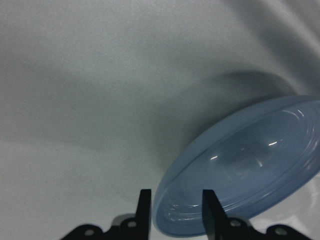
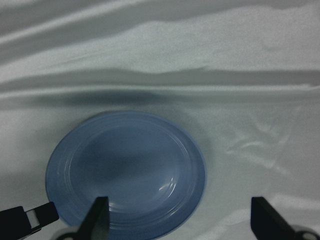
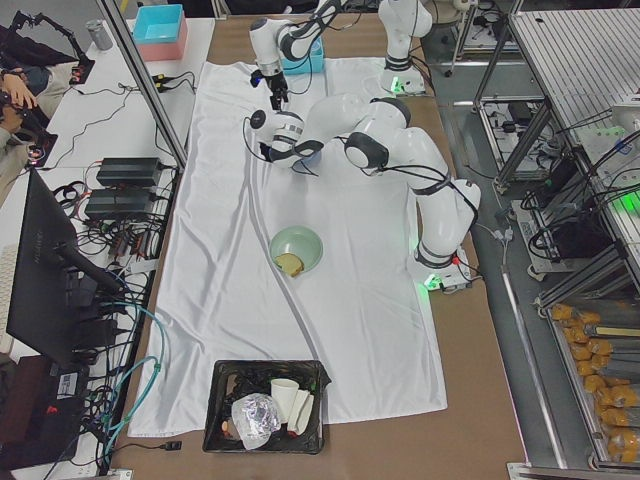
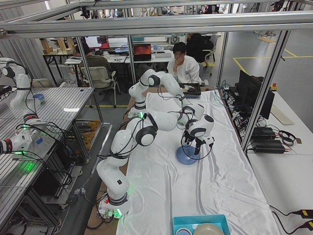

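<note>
A blue plate point(image 4: 185, 157) lies on the white cloth, mostly hidden by the arms in the camera left view. In the left wrist view, my left gripper is open at the near rim of the plate point(image 1: 240, 170), one finger over its inside and the other beside it; contact is unclear. In the right wrist view, my right gripper stands open above the same plate point(image 2: 125, 165), with the plate's rim visible between its fingers.
A green plate point(image 3: 295, 244) with a yellowish piece lies mid-cloth. A black bin point(image 3: 265, 440) with cups and foil stands at one end, a turquoise tray point(image 4: 200, 219) with dishes at the other. The cloth between green plate and bin is clear.
</note>
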